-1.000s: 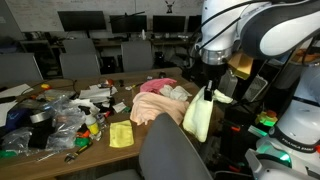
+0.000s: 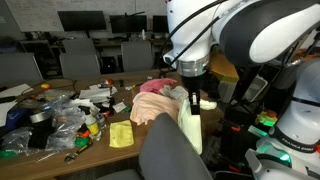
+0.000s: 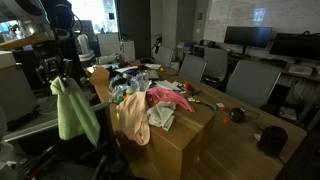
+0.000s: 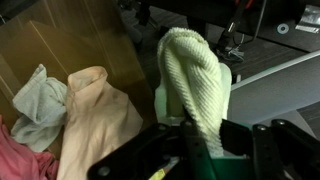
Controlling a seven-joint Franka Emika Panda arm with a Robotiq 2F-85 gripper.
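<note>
A pale green cloth (image 3: 75,110) hangs in folds from my gripper (image 3: 58,76), off the end of the table in exterior view 2. In the wrist view the cloth (image 4: 192,80) bunches up between the fingers, which are shut on it. Exterior view 1 shows the gripper (image 2: 192,92) above the cloth (image 2: 190,128), near the table's right end. A peach cloth (image 4: 98,125) lies on the table beside it in the wrist view.
On the table are a yellow cloth (image 2: 121,134), a pink cloth (image 3: 170,98), a white cloth (image 3: 160,115), plastic bags (image 2: 65,125) and several small items. A grey chair (image 2: 172,150) stands close in front. Bare wood (image 2: 95,155) shows along the near edge.
My arm has swung left in exterior view 1, carrying the green cloth with it toward the table. The items on the table have stayed in place.
</note>
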